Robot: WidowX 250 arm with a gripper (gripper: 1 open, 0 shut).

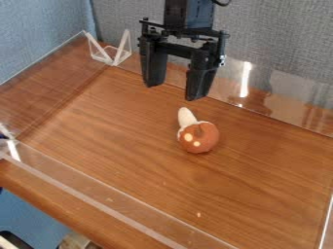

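Note:
My black gripper point(176, 78) hangs upright in the upper middle of the view, its two fingers apart with nothing between them. Below and slightly right of it, on the wooden surface, rests a small toy mushroom point(200, 138) with an orange, pale-spotted round cap and a white part pointing up and left.
A white wire-like frame point(109, 51) stands at the back left corner. Clear plastic walls edge the wooden surface point(130, 156), which is largely bare around the mushroom. Grey padded walls point(279, 44) rise behind.

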